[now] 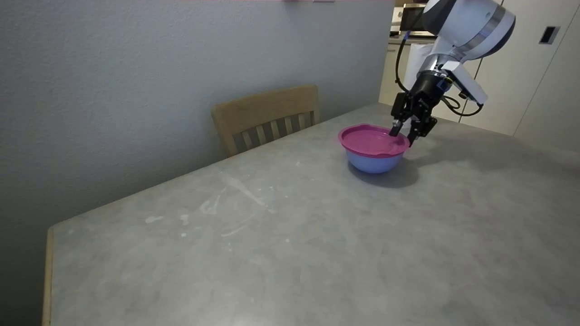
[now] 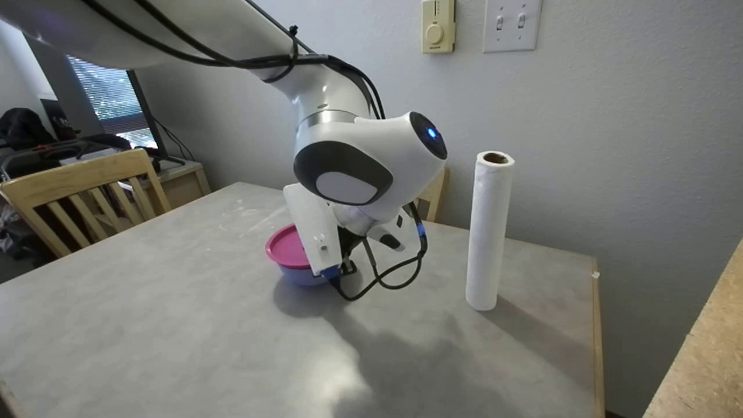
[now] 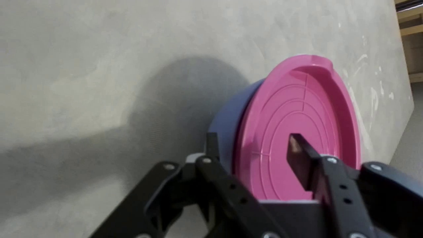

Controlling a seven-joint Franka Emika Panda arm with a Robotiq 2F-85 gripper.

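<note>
A blue bowl point(image 1: 374, 164) stands upright on the table with a pink lid point(image 1: 369, 140) resting across its top. My gripper is at the bowl's near edge in the wrist view, its fingers apart. One finger point(image 3: 212, 146) is outside the blue wall, and the other finger point(image 3: 300, 158) is over the lid's recessed face. The lid's rim lies between them; whether either finger touches it, I cannot tell. From the second exterior view the arm hides the fingertips and part of the bowl.
A white paper towel roll point(image 2: 489, 233) stands upright near the table's end. Wooden chairs point(image 1: 266, 117) are beyond the table's edge. Most of the grey tabletop point(image 1: 304, 244) is bare.
</note>
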